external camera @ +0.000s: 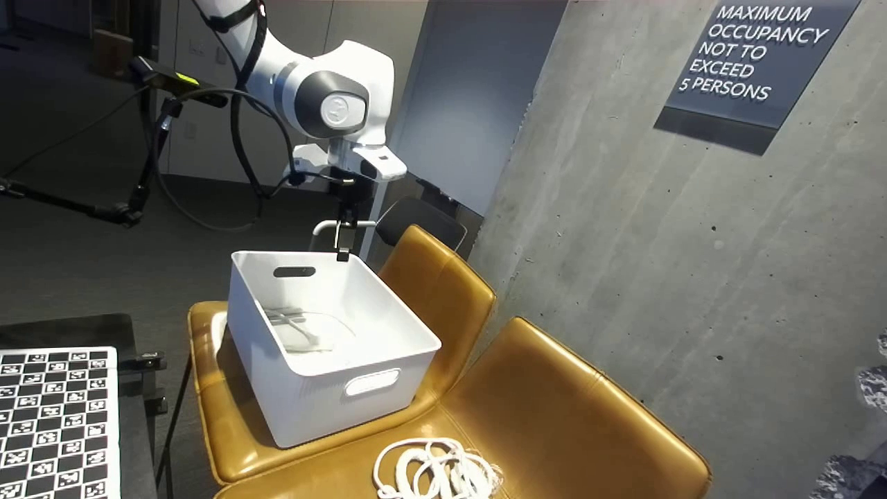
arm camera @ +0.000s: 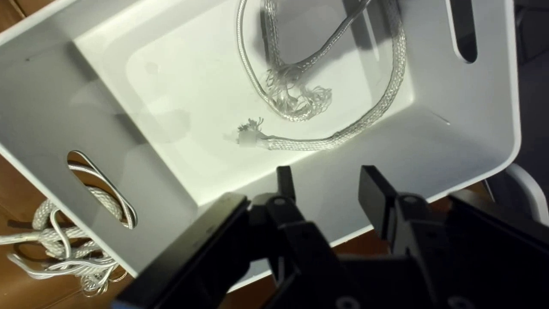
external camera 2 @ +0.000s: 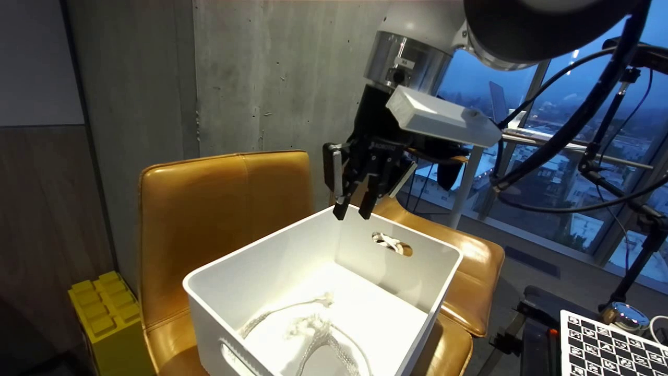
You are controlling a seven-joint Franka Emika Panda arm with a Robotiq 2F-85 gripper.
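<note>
A white bin (external camera 2: 401, 288) stands on a tan leather chair. White rope (arm camera: 381, 103) with frayed ends lies on its floor, a stretch of it curving along one side. Above the bin's rim, near its back wall in the first exterior view, hangs my gripper. Its two black fingers are apart with only empty space between them, and no rope touches them. In the second exterior view the same gripper (external camera 2: 354, 214) points down just over the rim, with the fingertips close together but separate.
A heap of white rope (external camera: 436, 470) rests on the neighbouring tan chair (external camera: 565, 399), outside the bin. A table with a checkered board (external camera: 58, 424) is at the left. A yellow block-shaped box (external camera 2: 112, 319) stands on the floor. A concrete wall rises behind the chairs.
</note>
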